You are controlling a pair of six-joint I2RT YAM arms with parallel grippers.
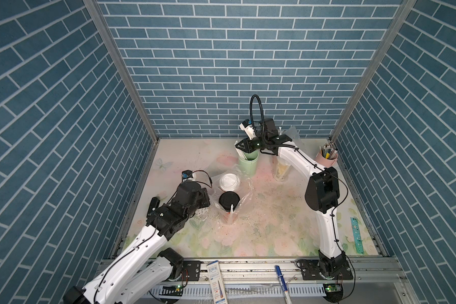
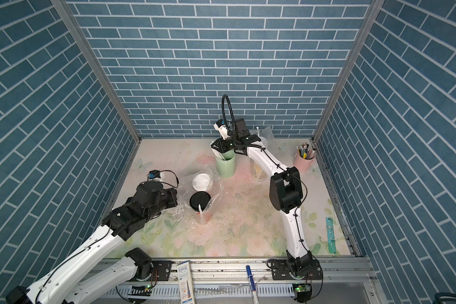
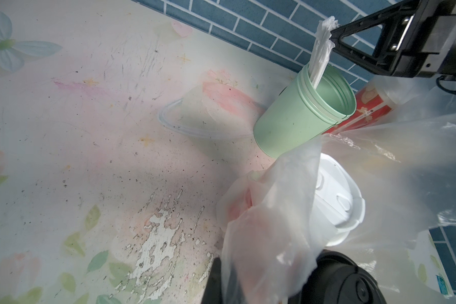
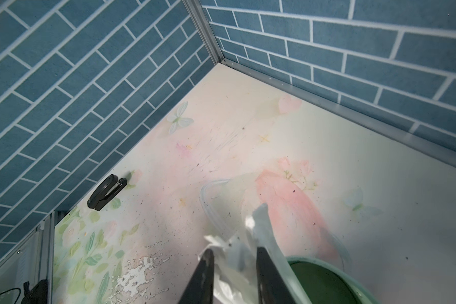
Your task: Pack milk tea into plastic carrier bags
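Note:
My right gripper is partly open at the back of the table, its fingers either side of the white paper-wrapped straws point(image 4: 240, 263). Those straws stand in a light green cup point(image 1: 247, 167). My left gripper point(image 1: 204, 198) is shut on the edge of a clear plastic bag point(image 3: 273, 233), whose film bunches up between its fingers. Inside the spread bag are a white-lidded cup point(image 1: 229, 182) and a black-lidded cup point(image 1: 229, 200); a white-wrapped piece point(image 1: 231, 212) leans in front of the black lid. The lower parts of both cups are mostly hidden in the wrist views.
Right of the green cup, a bagged drink point(image 1: 281, 169) stands partly behind the right arm. A pink pen cup point(image 1: 326, 158) is at the back right, a teal ruler point(image 1: 356, 235) at the right edge. A black object point(image 1: 153, 205) lies far left. The front middle is clear.

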